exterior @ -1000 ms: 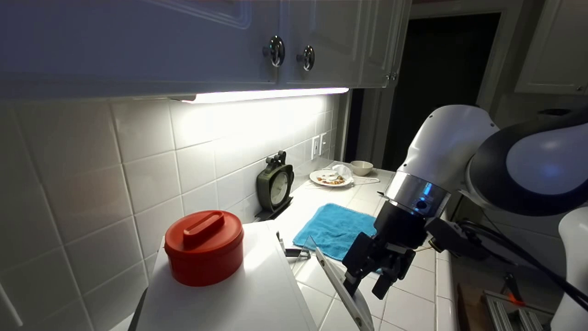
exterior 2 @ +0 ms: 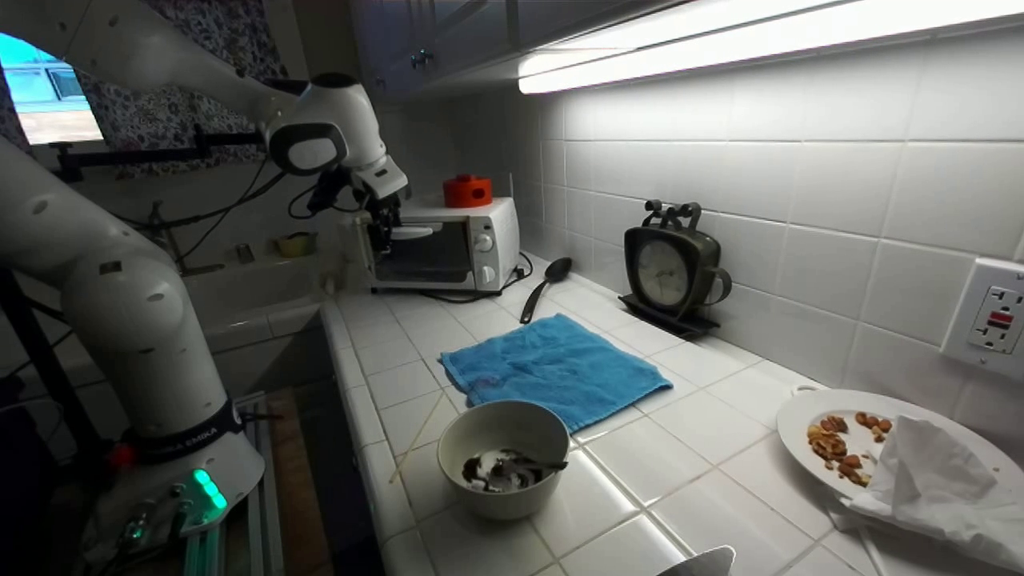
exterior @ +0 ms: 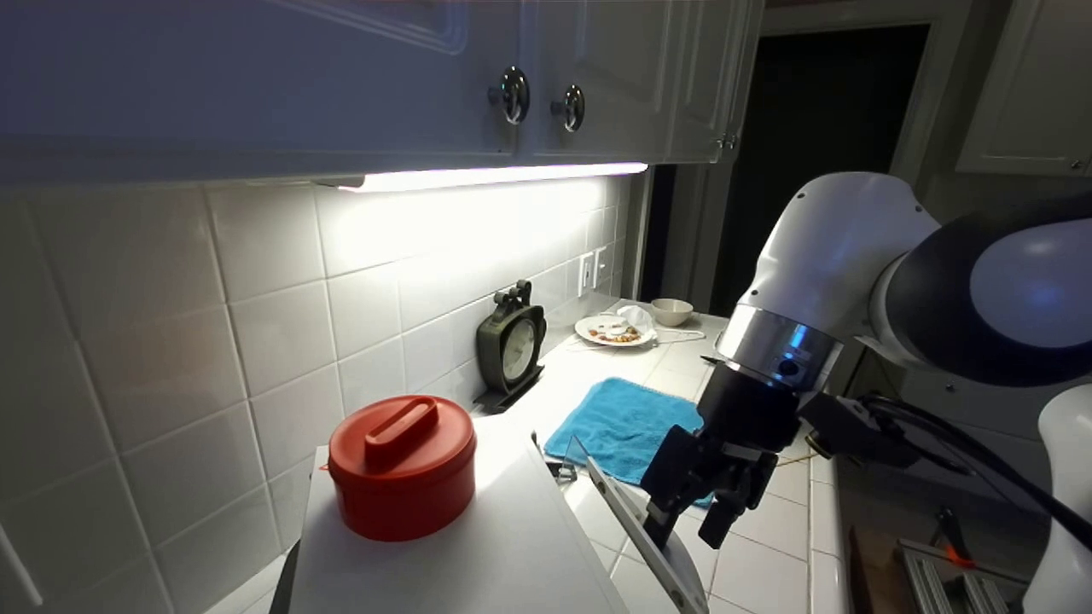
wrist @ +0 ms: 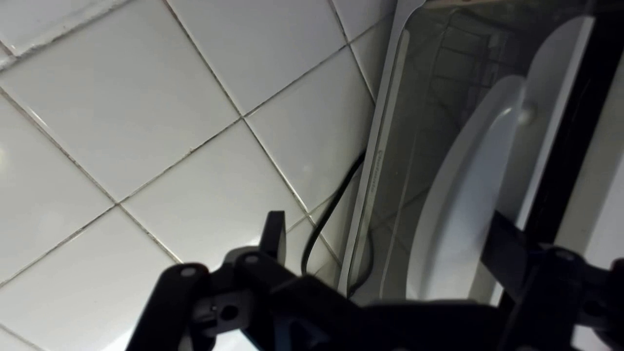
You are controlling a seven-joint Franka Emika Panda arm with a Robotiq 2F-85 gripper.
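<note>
The white toaster oven (exterior 2: 497, 251) stands at the far end of the counter. In exterior view 1 its door (exterior: 626, 522) leans outward from the body, partly open. My gripper (exterior: 688, 527) is at the door, fingers apart. The wrist view shows one finger (wrist: 504, 251) at the edge of the white curved handle (wrist: 450, 234), apparently touching; the other finger (wrist: 272, 237) is over bare tile. Nothing visible is clamped between them. A red lidded pot (exterior: 404, 481) sits on the oven top.
A blue towel (exterior 2: 557, 370), a black spoon (exterior 2: 545, 288) and a bowl (exterior 2: 504, 432) lie along the counter. The clock scale (exterior 2: 672, 269) stands by the wall, with a plate of nuts (exterior 2: 816, 413) nearer that camera. Cabinets (exterior: 614, 82) overhang the counter.
The oven body and the red pot on it have shifted rightward in exterior view 1. My arm has risen slightly, and the gripper and door edge have moved a little right.
</note>
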